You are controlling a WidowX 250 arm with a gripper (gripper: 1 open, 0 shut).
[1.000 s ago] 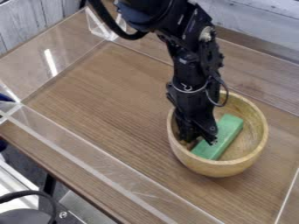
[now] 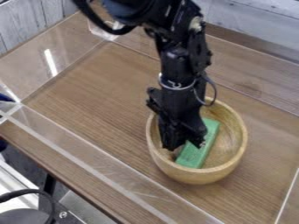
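A tan round bowl [image 2: 225, 163] sits on the wooden table, holding a flat green rectangular object [image 2: 201, 148] tilted along its inside. My black gripper [image 2: 170, 140] reaches down from the top of the view to the bowl's left part, beside the green object. Its fingers are shut; whether anything small is between the fingertips is hidden by the dark mechanism.
The wooden table [image 2: 82, 105] is clear to the left and behind the bowl. Pale panels border it at the back, and a dark cable or tool lies at the lower left corner.
Over the last second the bowl and green object have moved left and toward the front, along with my gripper at the bowl's left part.
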